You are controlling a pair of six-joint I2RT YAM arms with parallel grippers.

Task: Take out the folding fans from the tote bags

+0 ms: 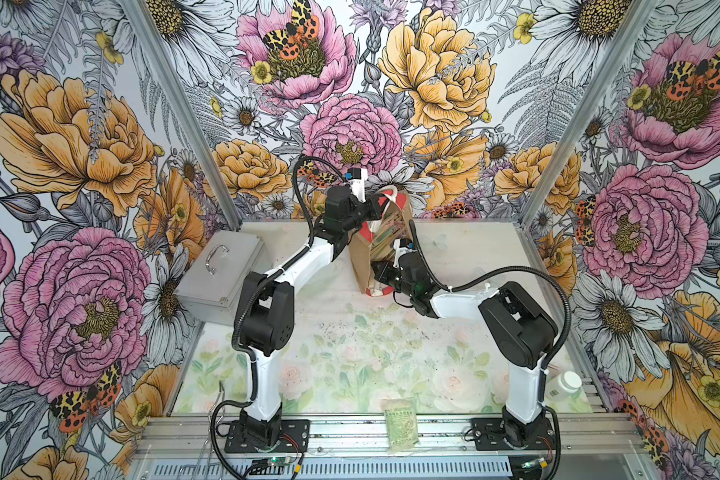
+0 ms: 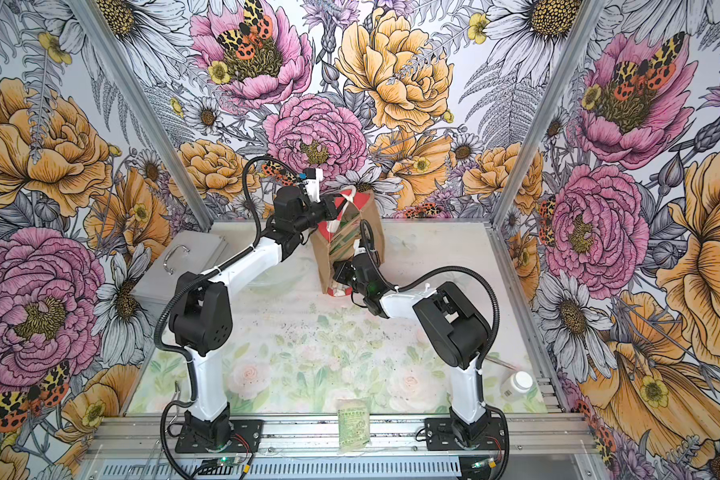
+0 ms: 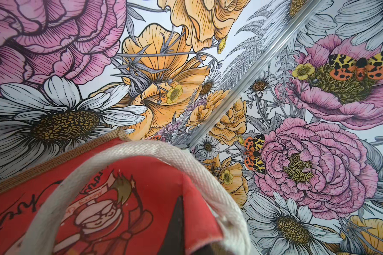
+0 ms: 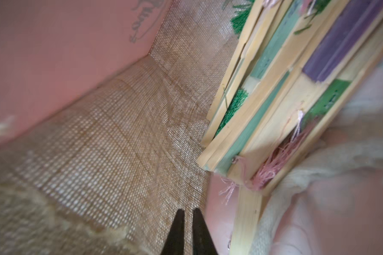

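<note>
A burlap tote bag (image 2: 325,244) with red front stands tilted at the table's back middle. In the left wrist view its red face (image 3: 157,187) and white rope handle (image 3: 140,150) fill the lower left. My left gripper (image 1: 374,206) is at the bag's top edge; one dark finger shows against the red face in its own view. My right gripper is low at the bag's opening, its two dark fingers close together with a narrow gap. Just beyond them, several wooden folding fans (image 4: 259,123) with green and pink tassels lie inside against the burlap.
A grey metal case (image 1: 216,284) sits at the back left, a white jar (image 1: 564,384) at the right front, and a pale green packet (image 1: 400,424) on the front rail. The table between the bag and the packet is clear.
</note>
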